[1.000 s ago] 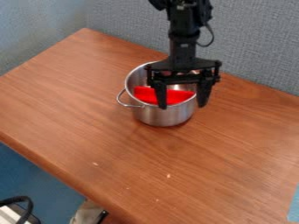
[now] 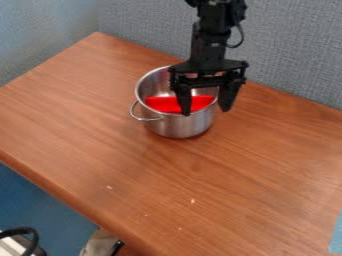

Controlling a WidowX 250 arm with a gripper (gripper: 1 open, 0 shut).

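Note:
A steel pot [image 2: 171,124] with a looped side handle stands toward the back of the wooden table [image 2: 120,175]. A red object [image 2: 163,103] lies inside it. My black gripper [image 2: 206,103] is over the pot, its fingers spread apart, one reaching down inside the pot and the other at or just outside the right rim. Whether anything is between them at the rim is hard to tell.
A grey fabric partition [image 2: 294,50] runs behind the table. The left, front and right of the table are clear. A cable and some hardware show at the bottom left corner, off the table.
The pot has shifted slightly left, and my gripper has moved a little left with it from where it was a second ago.

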